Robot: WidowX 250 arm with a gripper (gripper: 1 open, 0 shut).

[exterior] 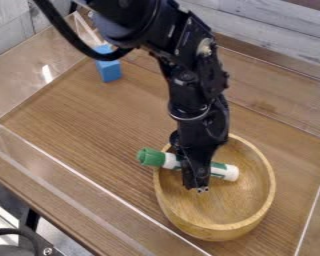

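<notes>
A white tube with a green cap (155,158) lies across the left part of a round wooden bowl (243,213), its capped end over the rim. My black gripper (195,178) reaches down from above into the bowl and is shut on the tube, hiding part of its middle.
A blue object (108,69) stands at the back left of the wooden table (69,130). The table left of the bowl is clear. A pale boarded surface runs along the back, and a black cable shows at the lower left corner.
</notes>
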